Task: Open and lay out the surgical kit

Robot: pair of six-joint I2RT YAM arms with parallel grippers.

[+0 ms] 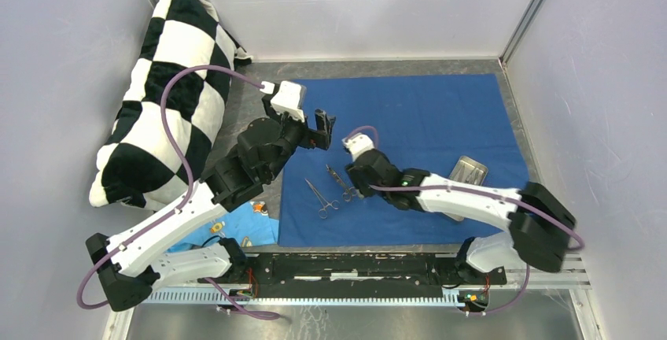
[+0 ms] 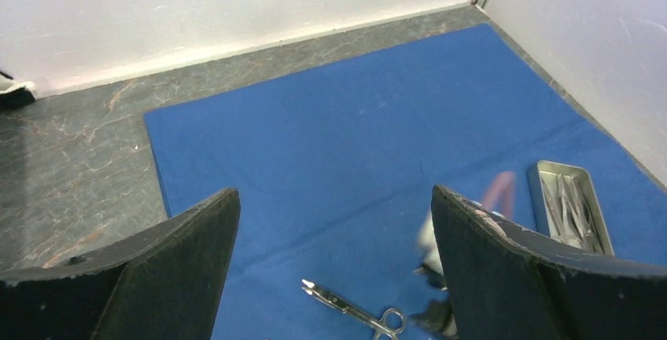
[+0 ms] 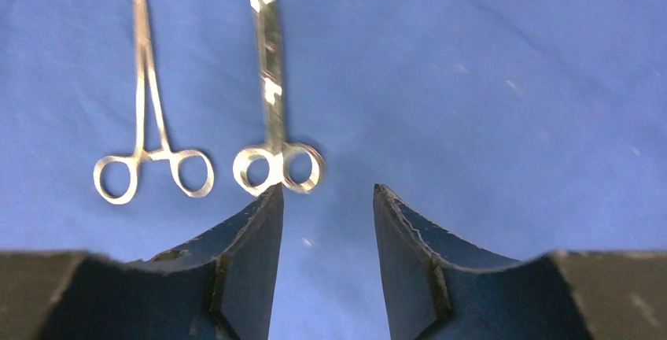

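Two instruments lie on the blue cloth (image 1: 440,104): a slim hemostat (image 3: 145,80) and, to its right, scissor-handled forceps (image 3: 271,96). Both point away from the front edge, side by side and apart. My right gripper hangs over the cloth beside the forceps' rings, its fingers parted with bare cloth between them. Over the cloth's left part, my left gripper stands open and empty. The metal tray (image 2: 570,206) on the right holds several more instruments; in the top view the right arm covers part of the tray (image 1: 469,171).
A black-and-white checkered cushion (image 1: 169,96) leans at the left wall. Light-blue packaging (image 1: 244,226) lies at the front left, near the left arm's base. The cloth's back half is clear, with walls behind and at both sides.
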